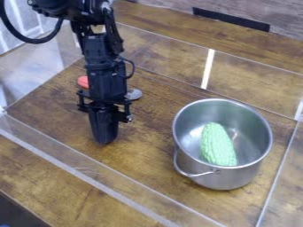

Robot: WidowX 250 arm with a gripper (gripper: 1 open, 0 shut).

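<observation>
My black gripper (pixel 102 133) points straight down with its tip low over the wooden tabletop, left of the middle of the view. It looks shut, with nothing visible between its fingers. A steel pot (pixel 249 151) with a wire handle stands to its right, holding a pale green corn cob or similar ribbed vegetable (pixel 217 143). Behind the gripper lies a spoon with a red handle (pixel 85 82) and a grey metal bowl, partly hidden by the arm.
The wooden table (pixel 130 186) is clear in front of the gripper and toward the back right. Pale strips cross it at the left, front and right. A dark edge runs along the back.
</observation>
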